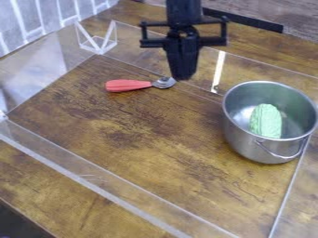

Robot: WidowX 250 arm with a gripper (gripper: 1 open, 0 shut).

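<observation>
The black gripper (183,65) hangs at the top centre, pointing down over the back of the table, above and a little right of a red-handled spoon (130,85) that lies on the wooden surface. Its fingers look shut, with nothing visible between them. A steel pot (236,139) stands at the right, holding a pale green oblong object (266,121).
Clear plastic panels edge the wooden table (137,139). A small white frame (97,46) is at the back left. The middle and front of the table are clear.
</observation>
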